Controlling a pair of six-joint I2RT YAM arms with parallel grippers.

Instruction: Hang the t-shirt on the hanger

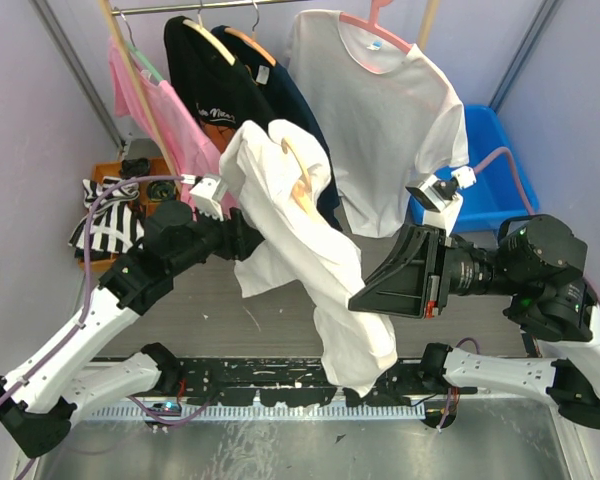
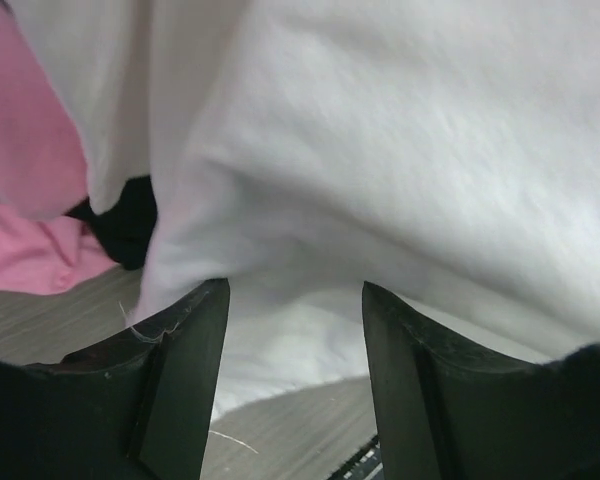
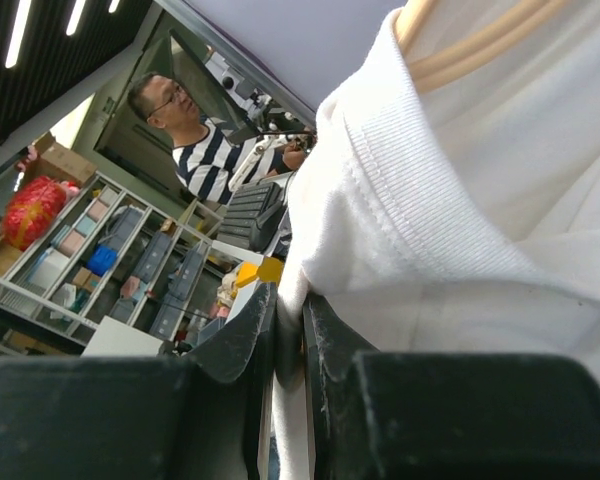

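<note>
The white t-shirt (image 1: 325,265) hangs in the air at the centre of the top view, draped around a wooden hanger (image 1: 302,185). My right gripper (image 1: 355,303) is shut on the t-shirt's cloth at its right side; in the right wrist view the fabric passes between the fingers, and the hanger's wood shows inside the collar. At the t-shirt's left edge, my left gripper (image 1: 250,238) stands open. Its fingertips (image 2: 215,300) are well apart in the left wrist view, with white cloth close in front of them. Whether they touch it I cannot tell.
Behind the t-shirt, a rail (image 1: 220,5) carries a pink shirt (image 1: 175,125), dark shirts (image 1: 205,75) and a pale grey shirt (image 1: 365,110). A blue bin (image 1: 490,190) stands at the right, an orange basket (image 1: 105,172) at the left.
</note>
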